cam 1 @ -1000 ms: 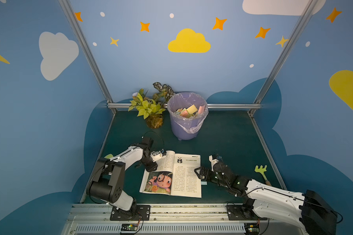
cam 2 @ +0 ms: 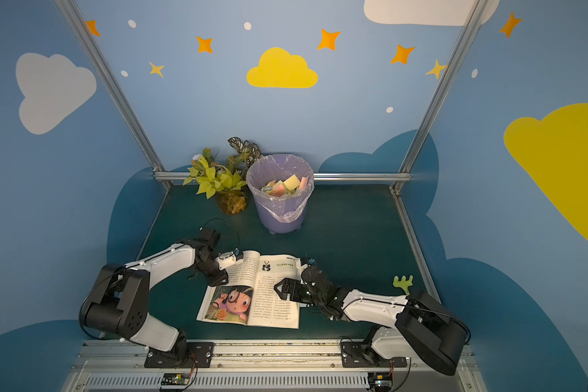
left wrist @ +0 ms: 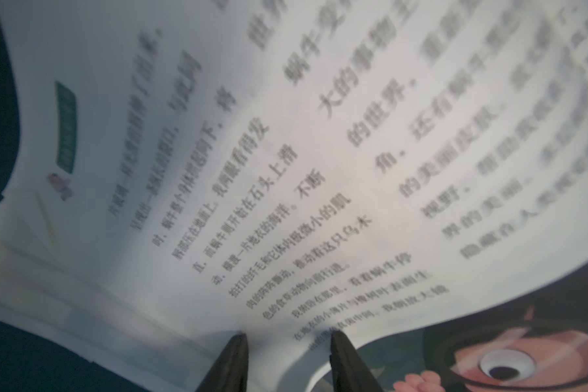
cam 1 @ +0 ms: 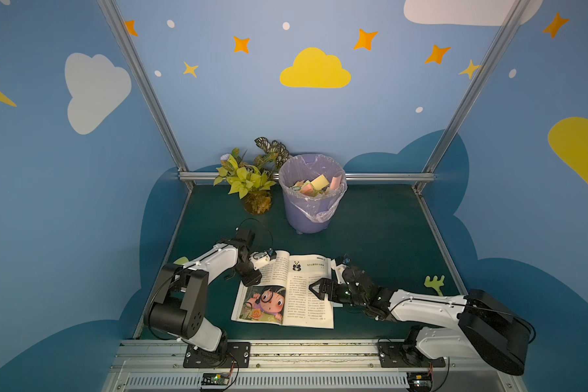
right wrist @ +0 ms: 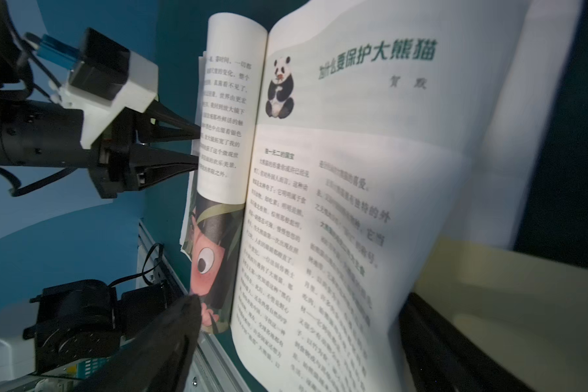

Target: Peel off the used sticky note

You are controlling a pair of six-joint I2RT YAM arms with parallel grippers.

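Note:
An open magazine (cam 1: 307, 297) lies at the front of the table. At its left side my left gripper is shut on the left pages, whose edge runs between its fingers. Over the right page, my right gripper stands open, with one finger (right wrist: 431, 336) against the page's curled outer edge. That page (right wrist: 366, 163) bulges upward there. Beyond the edge, a pale yellowish sheet (right wrist: 503, 287) shows in the right wrist view; whether it is a sticky note or a page I cannot tell.
A purple bin (cam 1: 310, 212) with a plastic liner holds several paper notes (cam 1: 318, 183) behind the magazine. Left of it stands a potted plant (cam 1: 248, 179). A green fork-like tool (cam 1: 434, 283) lies at the right. The table between bin and magazine is clear.
My right gripper has moved left, further over the right page. The page's outer edge has been pushed inward, and the magazine has shifted slightly left. The left arm looks still.

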